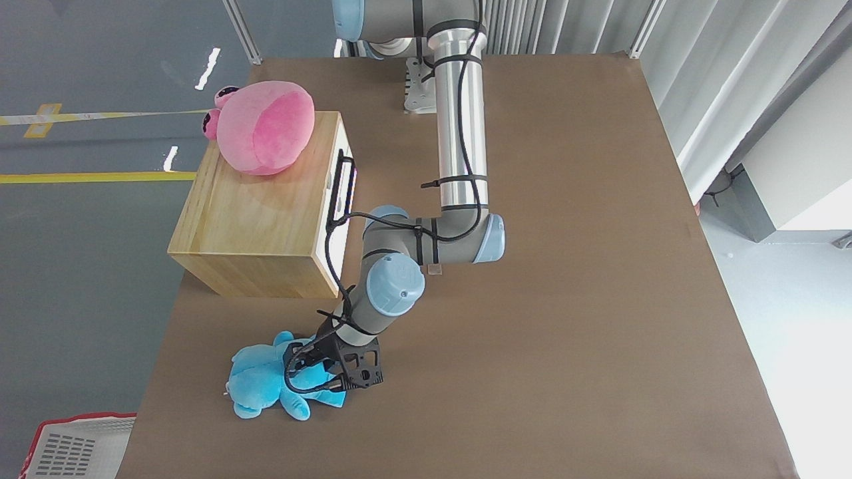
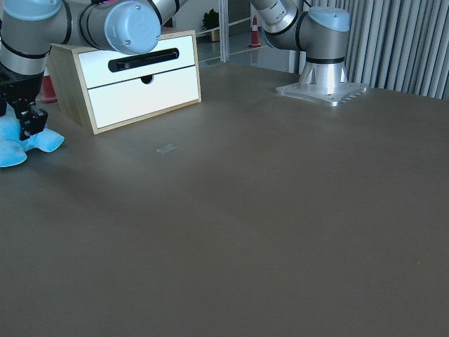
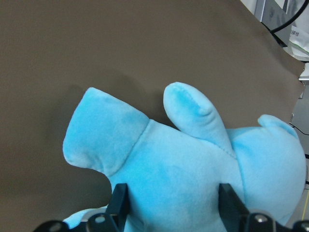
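A blue plush toy (image 1: 263, 379) lies on the brown table in front of the wooden drawer cabinet's near end in the front view. My gripper is down over it: in the wrist view its two black fingers straddle the plush body (image 3: 178, 169), standing apart with blue fabric between them. Whether they press on it is not clear. The gripper partly hides the toy in the front view; in the left view it appears at the left edge over the toy (image 2: 43, 140).
The wooden cabinet (image 1: 239, 223) with white drawer fronts stands behind, a pink plush (image 1: 263, 128) on top. The table's right side (image 1: 599, 303) is clear. A red-rimmed basket (image 1: 80, 439) is off the table at lower left.
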